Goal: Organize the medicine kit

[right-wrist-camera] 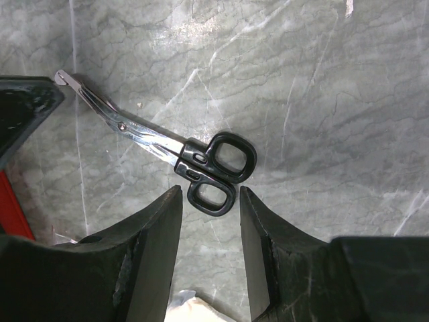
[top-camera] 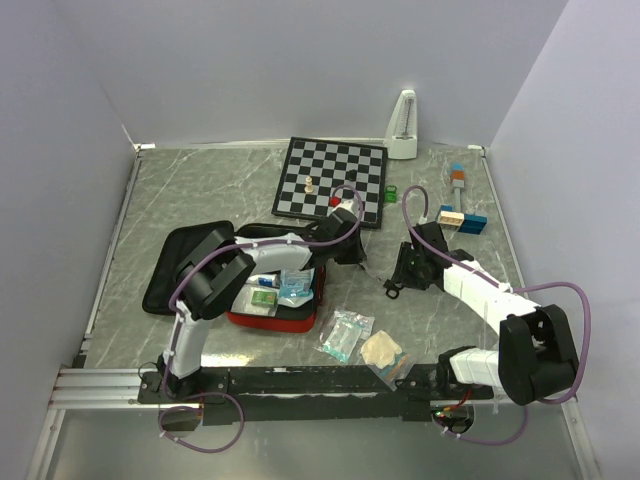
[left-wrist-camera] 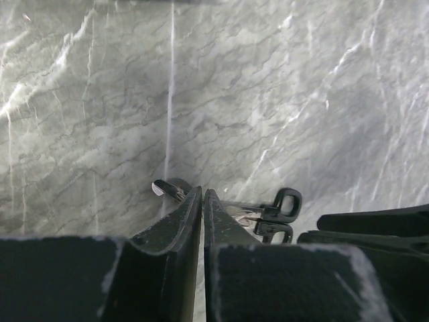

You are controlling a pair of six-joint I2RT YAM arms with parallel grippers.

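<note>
Black-handled scissors [right-wrist-camera: 194,161] lie flat on the marble table between my grippers, handles toward the right arm. Over the blade end is my left gripper, its fingers parted by only a narrow slit; nothing shows held between them. The blades pass partly hidden behind those fingers. My right gripper has its fingers clearly apart, over the scissors' handle loops, with nothing gripped. The red medicine kit [top-camera: 310,318] stands open under the left arm, holding a blue packet [top-camera: 296,286] and a green-labelled item [top-camera: 264,298].
Two plastic packets, one bluish [top-camera: 345,336] and one with beige contents [top-camera: 381,350], lie near the front edge. Behind are a chessboard [top-camera: 300,160], a white metronome [top-camera: 402,130] and colored blocks [top-camera: 472,222]. The kit's black lid [top-camera: 163,285] spreads left.
</note>
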